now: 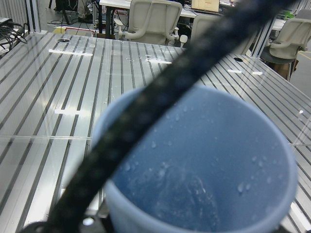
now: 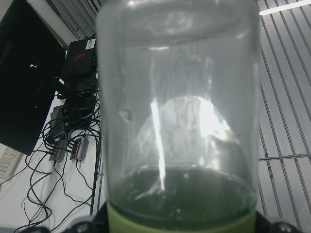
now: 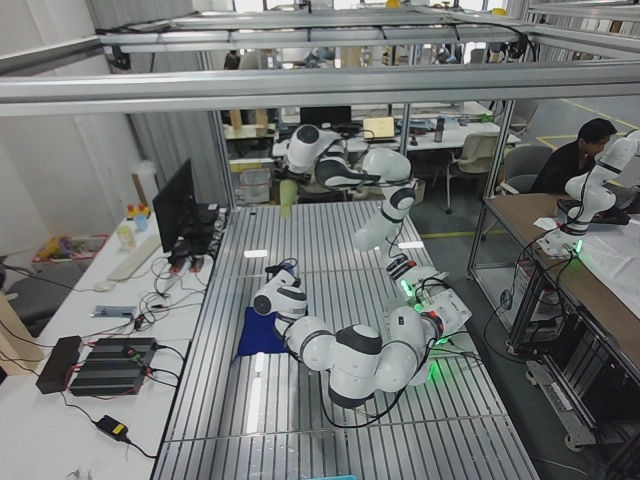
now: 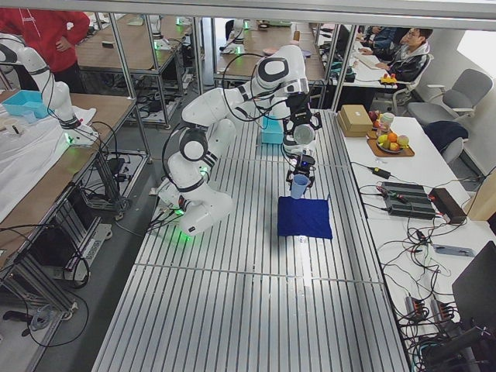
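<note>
A blue cup (image 4: 299,187) with droplets inside sits in my left gripper (image 4: 301,175), just over or at the back edge of a dark blue cloth (image 4: 304,217); it fills the left wrist view (image 1: 214,160), behind a blurred black cable (image 1: 141,111). My left gripper is shut on it. In the camera left view a green-bottomed clear container (image 3: 288,195) hangs high over the slatted table's far part, in my right gripper, which is shut on it. The right wrist view shows the container (image 2: 177,121) close up, upright in that view, with greenish contents low down.
The slatted table (image 4: 232,318) is largely clear. A monitor (image 3: 175,220), cables and black boxes (image 3: 110,365) line the side table. A light blue bin (image 4: 272,132) stands at the table's end, and a fruit tray (image 4: 391,147) on the side table.
</note>
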